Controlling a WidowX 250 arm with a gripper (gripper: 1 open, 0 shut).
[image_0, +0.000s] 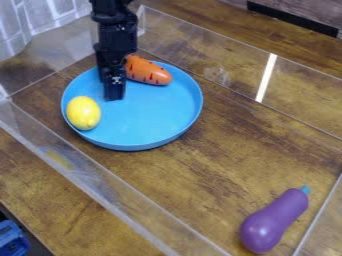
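Note:
A blue plate (147, 120) holds a yellow lemon-like object (83, 113) at its left and an orange carrot (146, 74) at its back right. My black gripper (115, 82) reaches down from the top over the back left of the plate, just left of the carrot. Its fingers are open, low over the plate; whether they touch it I cannot tell. A purple eggplant (274, 220) lies apart on the table at the front right.
The wooden table (241, 120) is mostly clear right of the plate. Clear plastic walls run along the left side and foreground. Part of a blue object (8, 240) shows at the lower left.

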